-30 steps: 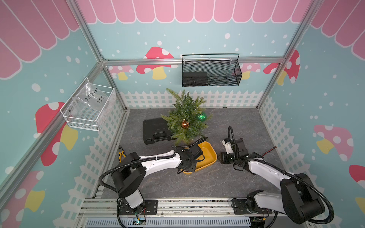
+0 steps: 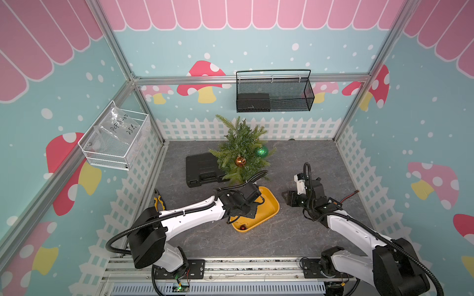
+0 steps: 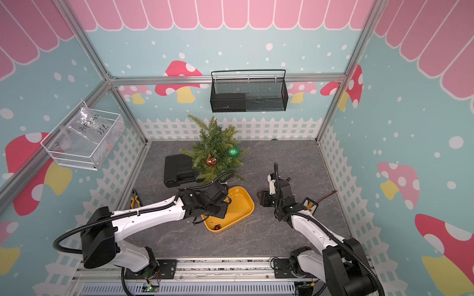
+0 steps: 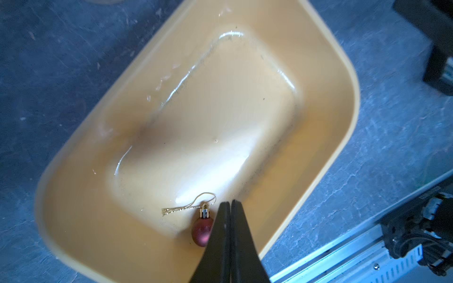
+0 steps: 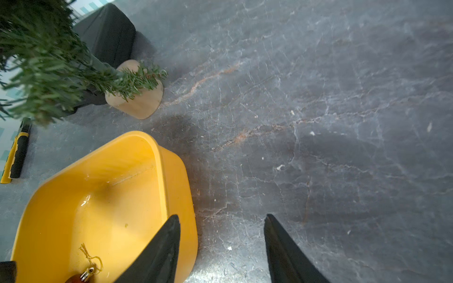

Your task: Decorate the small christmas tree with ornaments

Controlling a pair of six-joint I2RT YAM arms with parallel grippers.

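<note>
A small dark red ornament (image 4: 202, 231) with a gold loop lies inside the yellow tray (image 4: 313, 174), at its near end. In the left wrist view my left gripper is above the tray, its fingers pressed together with nothing between them; the ornament shows just left of them. Open and empty, my right gripper is above the table just right of the tray. The green tree (image 2: 238, 140) stands behind the tray, bearing an orange ornament (image 2: 240, 161) and a green ornament (image 2: 262, 151).
Left of the tree lies a black case (image 2: 200, 170). Yellow-handled pliers (image 3: 134, 199) rest by the left wall. A black mesh basket (image 2: 291, 101) and a white wire basket (image 2: 111, 162) hang on the walls. The table's right rear is free.
My left gripper just closed inside the yellow tray without catching the dark red ornament. The tray shifted slightly toward the front earlier. My right arm has moved a little.
</note>
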